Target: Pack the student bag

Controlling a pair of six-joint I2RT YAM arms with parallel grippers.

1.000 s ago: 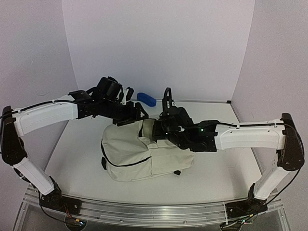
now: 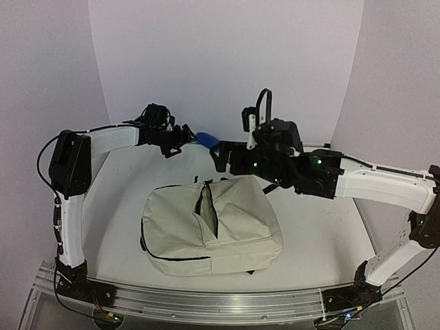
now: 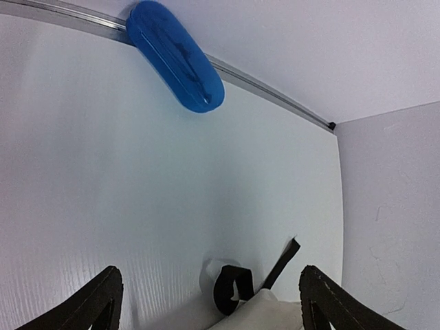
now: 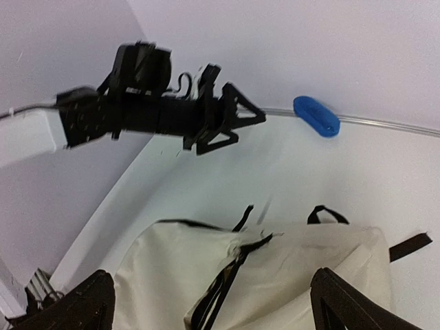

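Note:
A cream bag (image 2: 175, 223) with black trim lies on the table, its top slit parted a little; its contents cannot be made out. Behind it, by the back edge, rests a blue rounded case (image 3: 175, 58), partly covered by the right arm's gripper in the top view. My left gripper (image 2: 183, 141) is just left of the case, open, its fingers (image 3: 100, 302) wide apart and empty. Over the back of the bag hovers my right gripper (image 2: 221, 155), also open, with nothing between its fingers; it is clear of the cloth.
Black straps (image 3: 234, 285) stick out from the bag's back side. Bare table (image 2: 316, 234) lies to the right of the bag and also to its left. Grey walls (image 2: 399, 103) close in the sides and back.
The right gripper has risen out of the bag's opening and moved back. My left gripper has drawn back left off the bag. The bag has settled flatter.

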